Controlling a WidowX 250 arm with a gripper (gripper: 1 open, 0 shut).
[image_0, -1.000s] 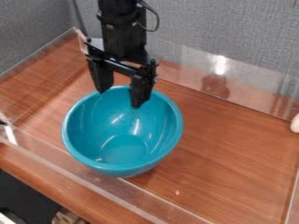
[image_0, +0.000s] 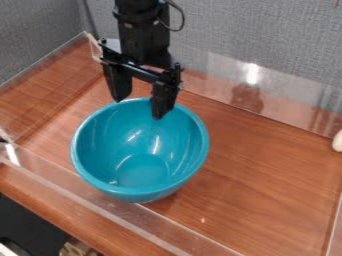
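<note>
A large turquoise bowl (image_0: 140, 160) stands on the wooden table. My black gripper (image_0: 139, 98) hangs over the bowl's back rim, its two fingers spread apart, open, with nothing visible between them. Whether a fingertip touches the rim is hard to tell.
The wooden tabletop (image_0: 261, 185) is clear to the right of the bowl. Clear plastic edging runs along the back and the front left. A pale object (image_0: 335, 140) sits at the far right edge. Grey textured walls stand behind.
The gripper has shifted very slightly upward. The bowl looks unmoved.
</note>
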